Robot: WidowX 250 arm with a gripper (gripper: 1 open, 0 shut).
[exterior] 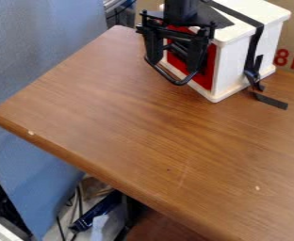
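My black gripper is at the top centre of the view, in front of a white box with a red front panel and black straps. The gripper's frame overlaps the red panel. I cannot tell whether it is open or shut, or whether it touches the box.
The wooden tabletop is bare across the middle and front. A cardboard box stands behind at the right. A blue padded panel borders the left. Cables and clutter lie below the table's left edge.
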